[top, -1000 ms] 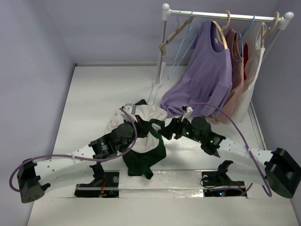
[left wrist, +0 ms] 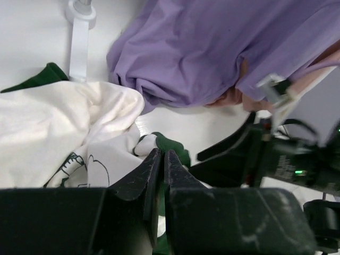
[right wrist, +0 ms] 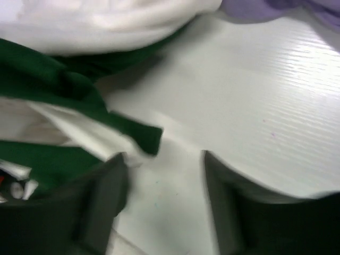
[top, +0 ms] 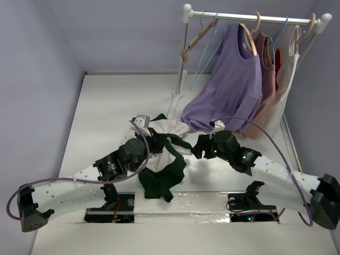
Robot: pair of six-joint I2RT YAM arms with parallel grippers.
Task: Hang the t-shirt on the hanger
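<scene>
The white t-shirt [top: 164, 126] with dark green trim lies crumpled on the table, beneath and around my left gripper [top: 161, 144]. That gripper is shut; its fingertips rest against a green and white fold [left wrist: 166, 144], and whether cloth is pinched between them cannot be seen. A green-edged sleeve end [top: 179, 141] sticks out toward my right gripper [top: 195, 148]. My right gripper stands open just right of it, and the right wrist view has the green edge [right wrist: 149, 137] just beyond the left finger, with nothing between the fingers. An empty blue hanger [top: 204, 57] hangs on the rack.
The rack's rail [top: 239, 17] runs across the back. A purple shirt [top: 231, 79], a pink garment [top: 269, 79] and a white one [top: 287, 69] hang at the right, the purple hem near the t-shirt. A wooden hanger [top: 201, 38] hangs at the left end. Bare table [top: 101, 117] lies left.
The sleeve end reaches farther right. My left gripper has shifted slightly left.
</scene>
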